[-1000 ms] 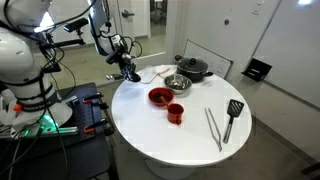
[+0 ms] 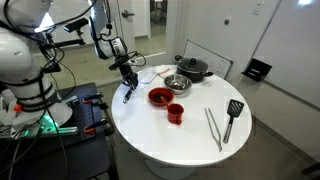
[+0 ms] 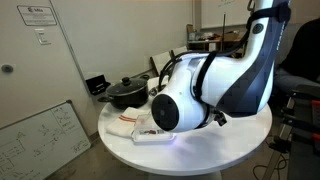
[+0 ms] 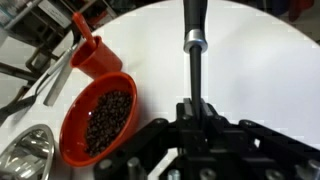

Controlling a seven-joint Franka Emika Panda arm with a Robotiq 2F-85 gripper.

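Observation:
In the wrist view, my gripper is shut on a dark rod-like tool (image 4: 195, 65) with a silver band. Its far end runs out at the top of that view, so I cannot tell what kind of tool it is. Exterior view 1 has the gripper (image 2: 128, 84) at the table's left edge, with a dark shape below it. Beside it in the wrist view are a red bowl (image 4: 73, 130) of dark beans and a red mug (image 4: 93, 61). The arm hides most of the gripper in exterior view 2.
On the white round table (image 2: 150, 135), a metal bowl (image 2: 177, 83) and a black pot (image 2: 193, 67) stand towards the back. A black spatula (image 2: 234, 112) and tongs (image 2: 213, 128) lie at the right. The front left of the table is clear.
The arm's end has turned, and the dark shape below the gripper now reaches lower, by the table's left edge. The bowls, mug and utensils have not moved.

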